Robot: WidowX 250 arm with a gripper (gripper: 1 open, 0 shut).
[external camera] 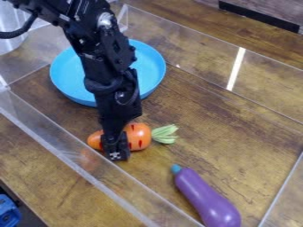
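My black gripper (116,142) reaches down over an orange toy carrot (136,134) with pale green leaves (164,135), its fingertips low around the carrot's body; whether they grip it is not clear. Behind the gripper lies a blue bowl (143,64), partly hidden by my arm. A purple toy eggplant (207,198) with a teal tip lies to the lower right, apart from the carrot.
The wooden table (225,106) is clear to the right and back right. A transparent edge runs diagonally across the lower left, and a small blue object (6,213) sits at the bottom left corner.
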